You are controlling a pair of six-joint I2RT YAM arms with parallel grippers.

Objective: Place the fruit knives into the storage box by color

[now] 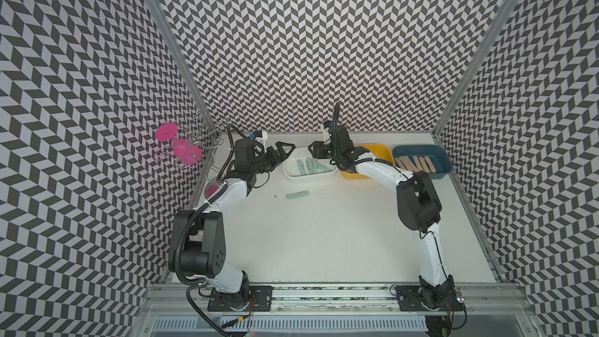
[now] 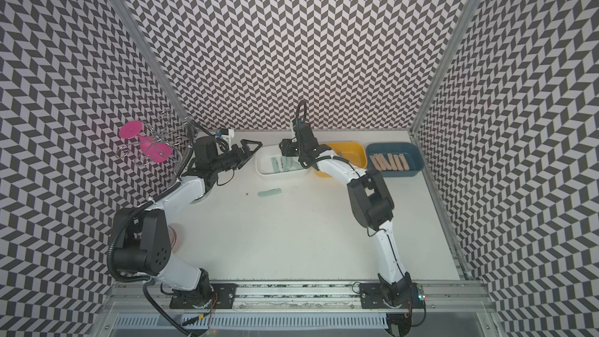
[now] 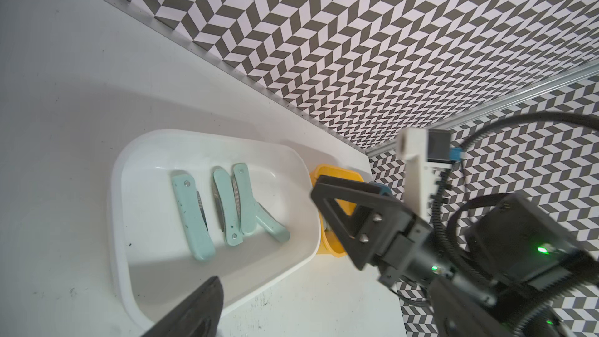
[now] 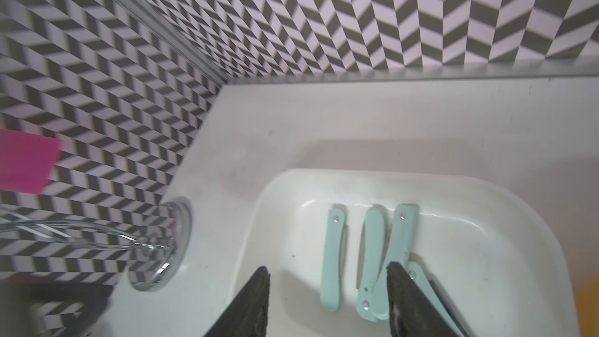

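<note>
Several mint-green fruit knives (image 3: 192,215) lie in the white box (image 1: 307,178), one at a slant beside the others. Another mint-green knife (image 1: 297,194) rests on the table in front of that box. At the box's back right, my right gripper stands with its fingers apart over the knives, nothing visible between them. My left gripper (image 1: 285,151) is open and empty at the box's left side. Several tan knives (image 1: 416,163) sit in the blue box (image 1: 444,161). The right arm partly covers the yellow box (image 1: 383,151), so its contents are mostly hidden.
A wire rack with pink pieces (image 1: 186,151) stands at the left edge, near the left arm. The boxes line up along the back wall. The table's middle and front (image 1: 330,237) are clear.
</note>
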